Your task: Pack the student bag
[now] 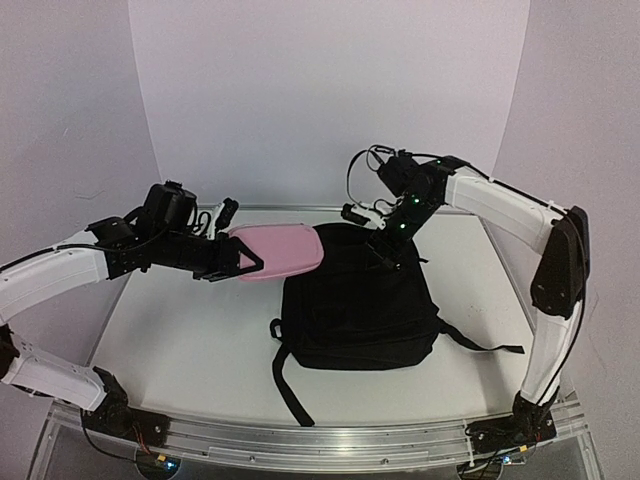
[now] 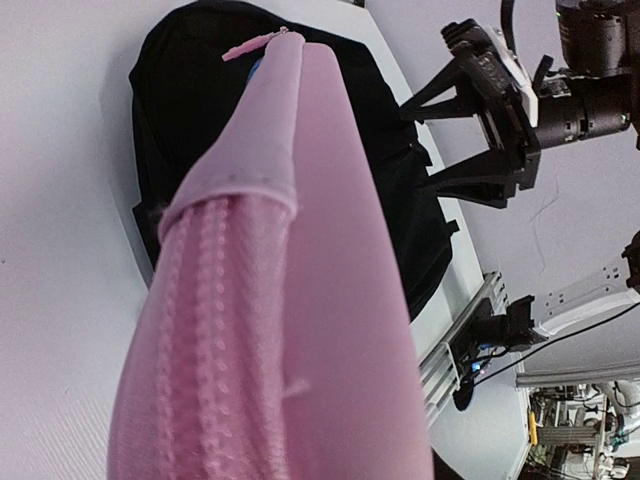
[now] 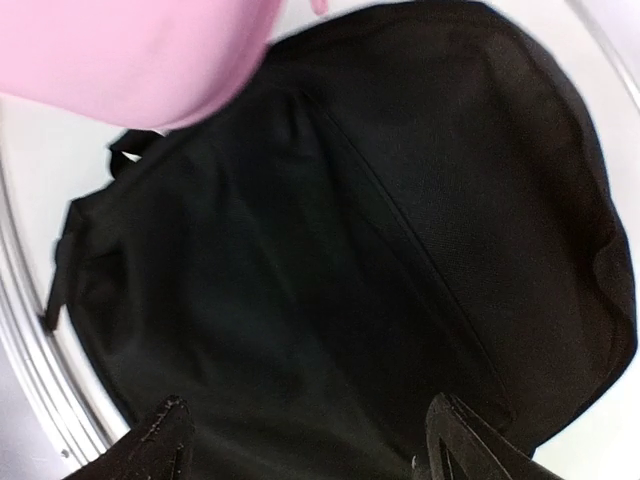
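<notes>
A pink zippered case (image 1: 280, 249) hangs in the air at the upper left of the black bag (image 1: 360, 320), with my left gripper (image 1: 250, 255) shut on its left end. In the left wrist view the case (image 2: 340, 270) fills the middle, zipper side showing, and hides that gripper's fingers. The bag lies flat on the table, and whether its mouth is open cannot be made out. Above the bag's upper part is my right gripper (image 1: 372, 240), its fingers spread. In the right wrist view its fingers (image 3: 460, 440) stand wide apart with only the bag's black cloth (image 3: 330, 280) below.
Bag straps (image 1: 290, 385) trail onto the table at the front left and right (image 1: 480, 340). White tabletop (image 1: 190, 350) is bare to the left. A metal rail (image 1: 320, 438) runs along the front edge, and walls close in the sides and back.
</notes>
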